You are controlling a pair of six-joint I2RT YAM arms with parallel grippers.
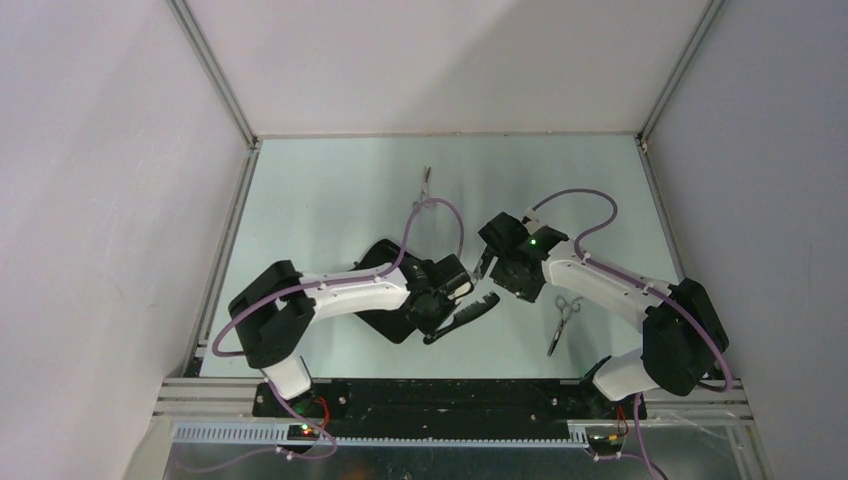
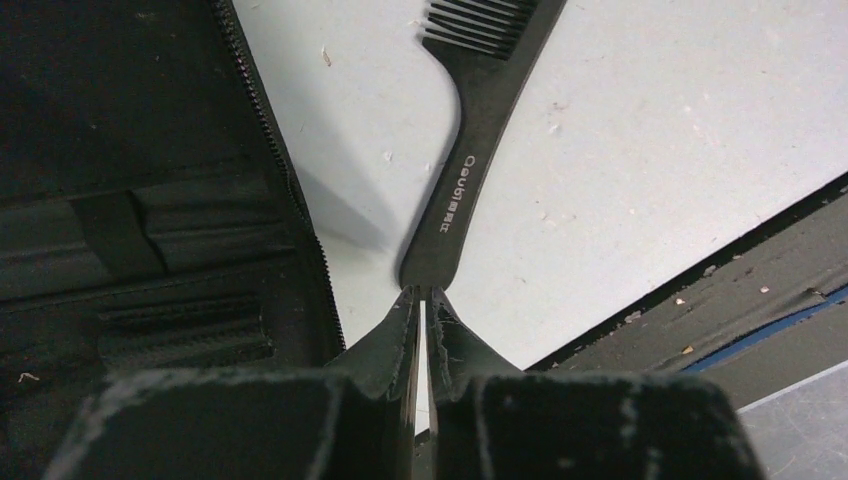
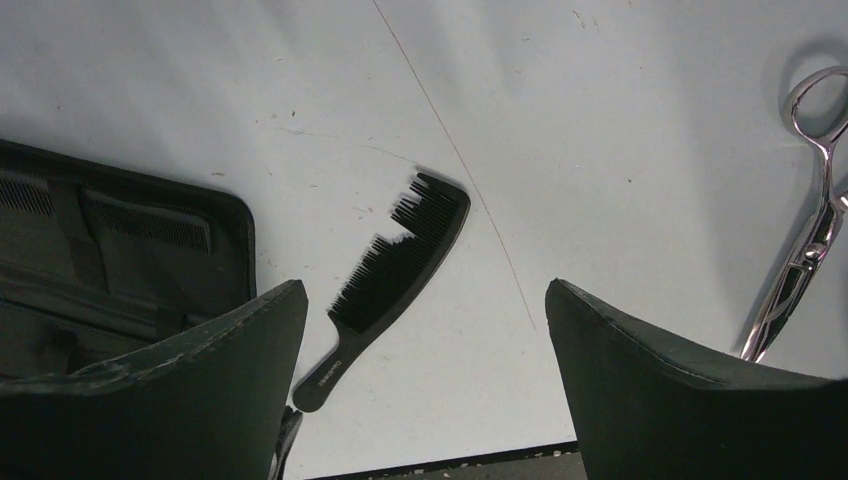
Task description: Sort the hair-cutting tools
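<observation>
A black comb point(image 2: 465, 165) lies on the white table, its handle end just beyond the tips of my left gripper, whose fingers are close together with a narrow empty slit between them. The black zippered case point(image 2: 150, 120) lies left of it, partly under the left arm in the top view. In the right wrist view my right gripper is wide open around empty space, with the comb point(image 3: 390, 280) in view between and beyond it. Silver scissors point(image 3: 812, 250) lie at the right. Another pair of scissors point(image 1: 426, 185) lies at the back.
The case point(image 3: 150, 270) has combs in its sleeves. The table's front edge point(image 2: 700, 285) runs close to the comb. The back left of the table point(image 1: 310, 180) is clear. Both arms reach over the middle, close to each other.
</observation>
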